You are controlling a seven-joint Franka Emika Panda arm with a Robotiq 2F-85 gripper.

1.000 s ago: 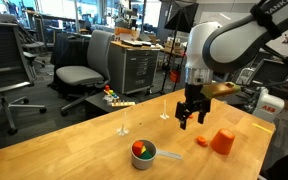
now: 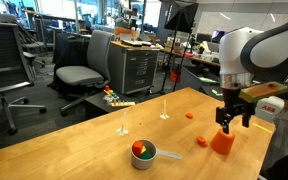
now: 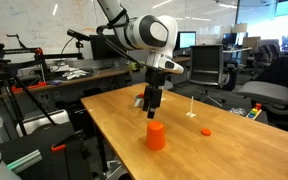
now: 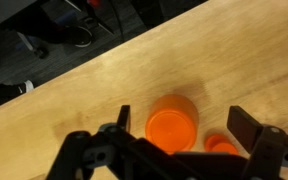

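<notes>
An orange cup (image 2: 222, 143) stands upside down near the table's edge, its closed round base facing up in the wrist view, where the cup (image 4: 172, 124) shows between the open fingers and below them. My gripper (image 2: 235, 119) hangs over it, open, with nothing held. From the second exterior view, the gripper (image 3: 157, 110) is above and apart from the cup (image 3: 155, 135). In the wrist view my gripper spans both the cup and part of a small orange-red round piece (image 4: 220, 144) beside it.
A pot (image 2: 143, 155) with colourful items in it and a handle stands toward the front middle. Small red pieces and thin white stands (image 2: 164, 108) are on the table (image 2: 64, 150). A multicoloured cluster (image 2: 115, 99) lies on a low black table beyond the back edge. The left of the table is clear.
My arm has moved to the right in exterior view 1, from beside the cup to over it. The gripper has stayed open; the cup has not moved.
</notes>
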